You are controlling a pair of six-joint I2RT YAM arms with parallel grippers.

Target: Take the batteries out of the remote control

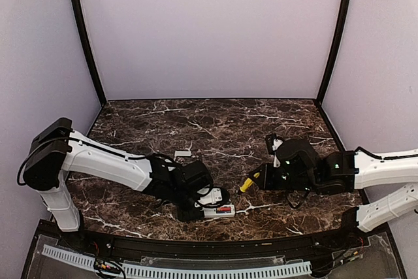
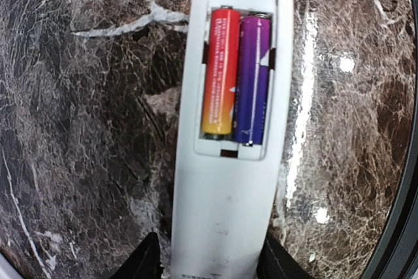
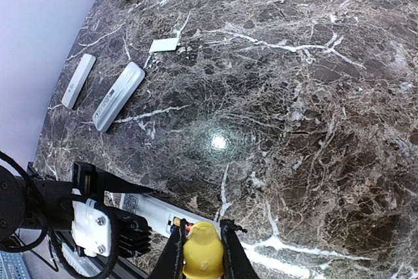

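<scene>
The white remote control (image 2: 224,194) has its battery bay open and facing up. A red-and-yellow battery (image 2: 221,73) and a purple battery (image 2: 252,83) lie side by side in the bay. My left gripper is shut around the remote's lower end, one finger on each side. A yellow-handled tool (image 1: 249,183) is held in my right gripper, which is shut on it. In the top view its dark tip points down and left, above and to the right of the remote, apparently apart from the batteries. The handle hides that tip in the right wrist view.
Two pale elongated objects (image 3: 119,97) lie beyond the left gripper in the right wrist view. A small pale flat piece (image 1: 183,153) rests on the marble table behind the left arm. The table's middle and right back are clear.
</scene>
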